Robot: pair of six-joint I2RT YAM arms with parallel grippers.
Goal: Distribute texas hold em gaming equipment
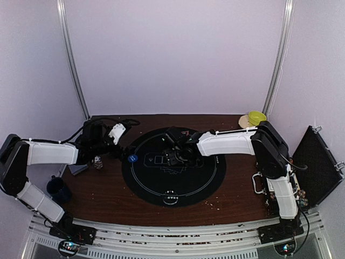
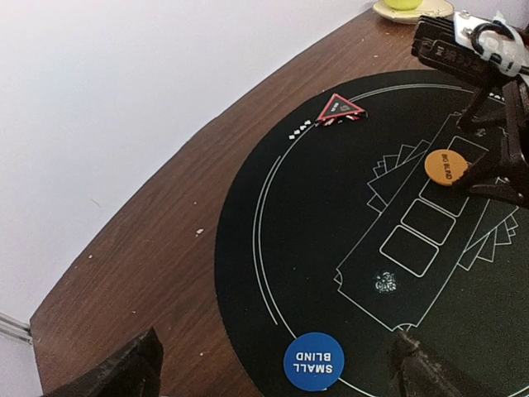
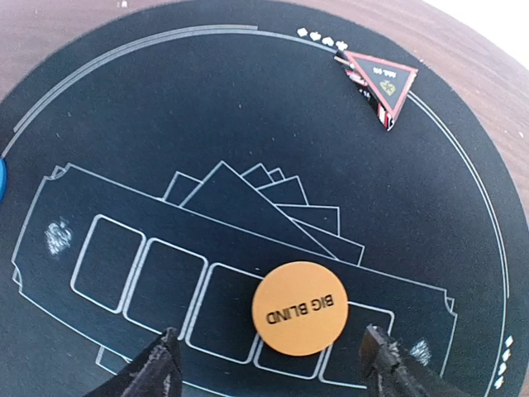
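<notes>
On the round black poker mat (image 1: 156, 194) lie the buttons. The orange BIG BLIND button (image 3: 299, 308) rests on the printed card boxes, with the fingers of my right gripper apart on either side, nearer the camera. Nothing is between those fingers. At the mat's left edge lies the blue SMALL BLIND button (image 2: 314, 361). My left gripper stands open near it, and is empty. A red-edged black triangular piece (image 3: 380, 83) sits on the mat's far edge. The open chip case (image 1: 318, 167) on the right is partly hidden by my right arm.
A yellow-green bowl (image 1: 257, 117) stands on a plate at the back right. A dark blue mug (image 1: 58, 189) and a small patterned object (image 1: 97, 162) are on the left. Bare wooden table (image 1: 118, 208) shows in front of the mat.
</notes>
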